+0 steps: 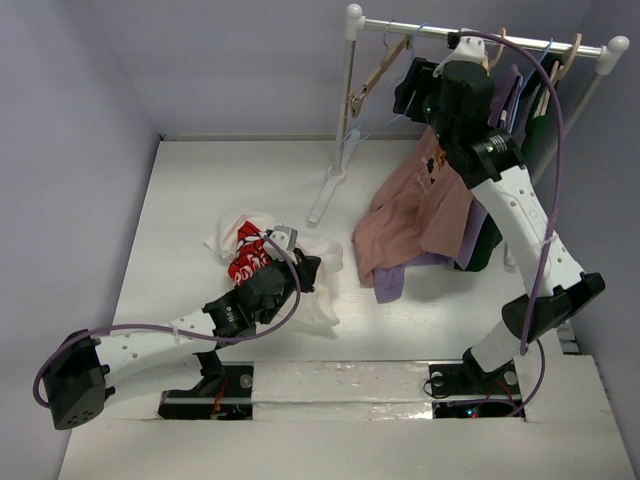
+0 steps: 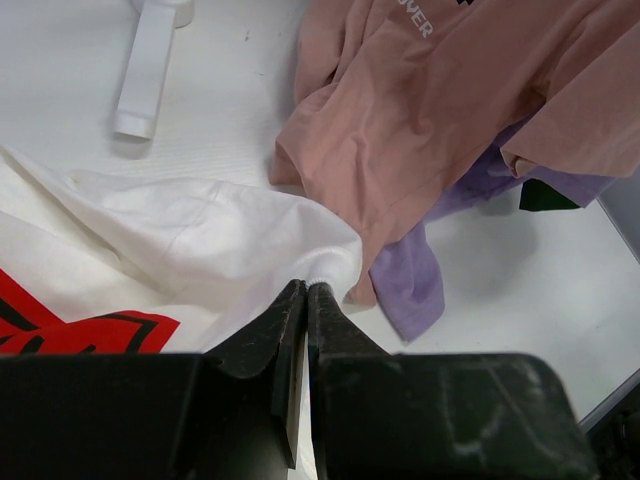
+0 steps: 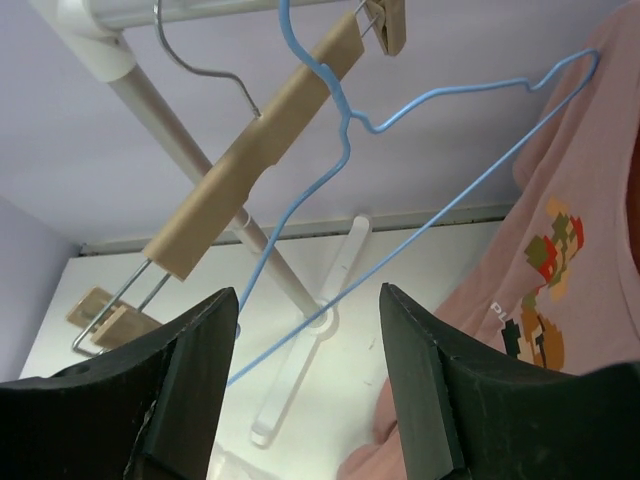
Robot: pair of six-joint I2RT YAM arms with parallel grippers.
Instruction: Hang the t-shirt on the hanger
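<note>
The white t-shirt (image 1: 320,262) with a red print lies crumpled on the table, partly hidden under my left arm. My left gripper is shut, its tips touching a raised white fold of the shirt (image 2: 230,235); whether cloth is pinched between them is hard to see. A blue wire hanger (image 3: 436,93) hangs from the rack, bare and tilted. Up at the rack, my right gripper stands open, and the hanger's long lower bar crosses the view between its fingers, not gripped.
A bare wooden clip hanger (image 1: 380,72) hangs left of the blue one on the rack's rail (image 1: 445,33). Pink (image 1: 415,215), purple and green garments hang close on the right. The rack's white foot (image 1: 328,190) stands on the table. Table space at the back left is free.
</note>
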